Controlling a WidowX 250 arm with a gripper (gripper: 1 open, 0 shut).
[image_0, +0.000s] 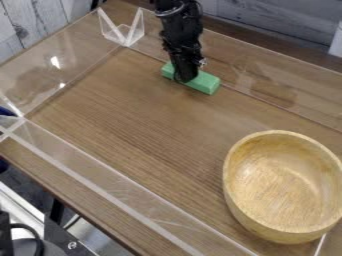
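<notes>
The black gripper reaches down from the top centre and is at a green rectangular block on the wooden table. Its tips cover part of the block's left half; whether they touch it or hold anything is too small to tell.
A large tan bowl sits at the lower right. A clear plastic piece stands at the upper left near the back. The middle and lower left of the table are clear, with transparent strips along the edges.
</notes>
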